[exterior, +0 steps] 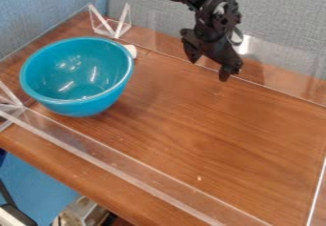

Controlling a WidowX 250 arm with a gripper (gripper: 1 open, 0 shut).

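A glossy teal bowl [76, 75] sits on the left part of the wooden table, empty as far as I can see. My black gripper [209, 61] hangs over the back middle of the table, fingers pointing down and apart, with nothing visible between them. A small white object [129, 51] lies partly hidden behind the bowl's right rim.
Clear triangular brackets [111, 22] stand at the table's corners on the left. Clear edging runs along the back and front. A white patch shows on the back wall behind the gripper. The middle and right of the table are bare.
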